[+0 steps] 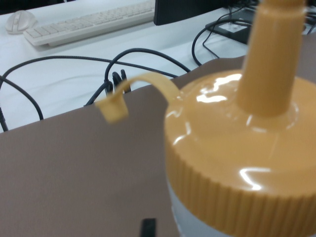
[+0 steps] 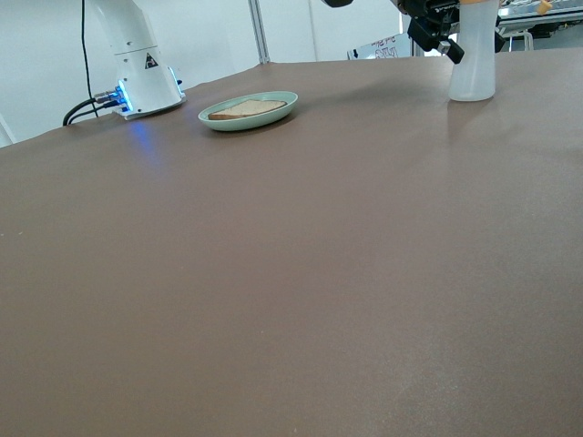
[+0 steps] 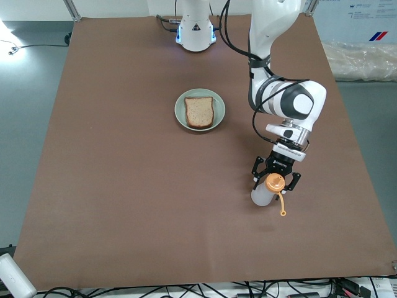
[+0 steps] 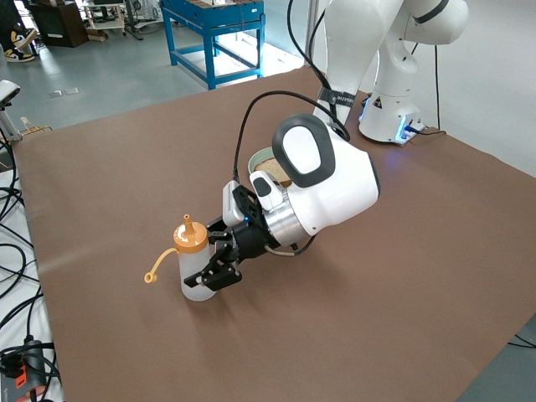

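A squeeze bottle (image 3: 262, 194) with an orange cap (image 4: 190, 237) and dangling tip cover stands upright at the gripper (image 3: 273, 183), whose black fingers are on either side of it in the left and right views. In the top view the white bottle (image 2: 473, 64) appears on or very near the table. Its cap (image 1: 237, 153) fills much of the wrist view. Whether the fingers grip it or stand apart is unclear. A slice of bread (image 3: 199, 113) lies on a pale green plate (image 3: 180, 109), up and left of the gripper in the left view.
The brown table (image 3: 124, 186) is mostly clear around plate and bottle. The robot's base (image 2: 146, 82) with cables stands at the back. Cables and devices lie along the front edge.
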